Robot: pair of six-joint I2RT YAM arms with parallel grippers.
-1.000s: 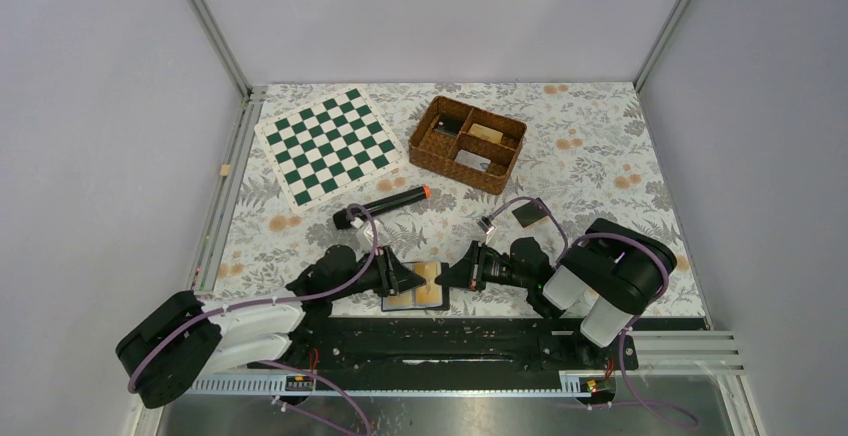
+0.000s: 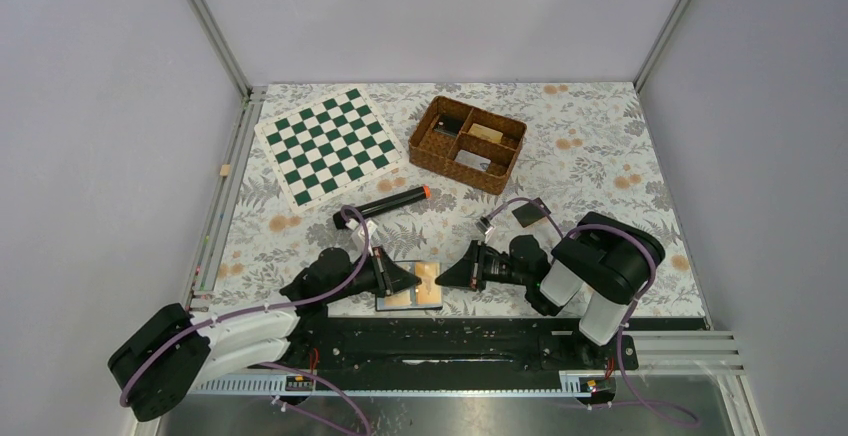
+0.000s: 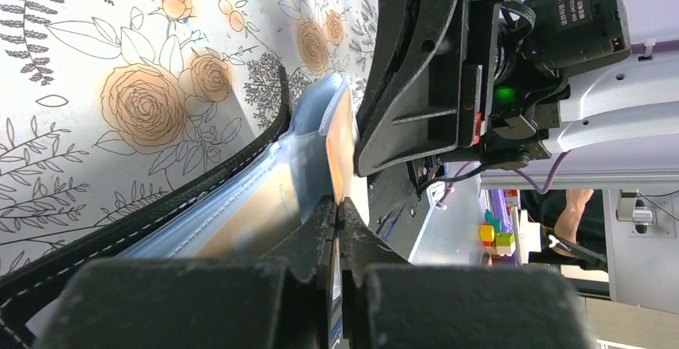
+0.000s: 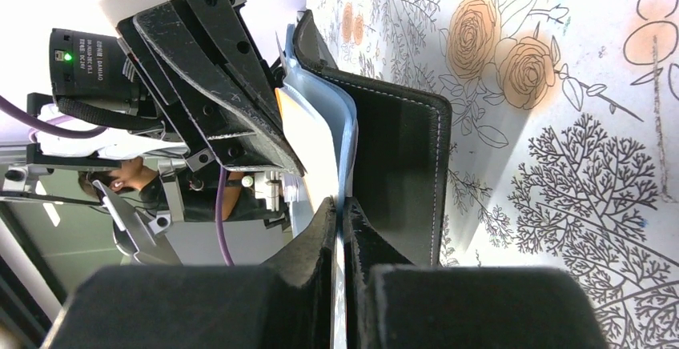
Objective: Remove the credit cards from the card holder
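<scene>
The card holder (image 2: 428, 304) lies open near the table's front edge, black-covered with pale blue clear sleeves and orange cards. In the left wrist view, an orange card (image 3: 343, 145) stands inside a lifted sleeve (image 3: 311, 113). My left gripper is shut on the sleeve edge below that card. From the other side, my right gripper is shut on the sleeve's edge, a thin pale strip showing between its fingers. Black cover (image 4: 396, 153) spreads beside it. Whether either grip includes a card, I cannot tell.
Behind the holder lies a black tube (image 2: 385, 206) with an orange end. A wicker basket (image 2: 470, 178) with compartments and a green checkered board (image 2: 330, 146) sit farther back. A small dark card-like item (image 2: 531, 213) lies to the right. The right-hand table is mostly clear.
The holder and my left gripper's tip have shifted a little left. Both grippers have stayed close together at the holder.
</scene>
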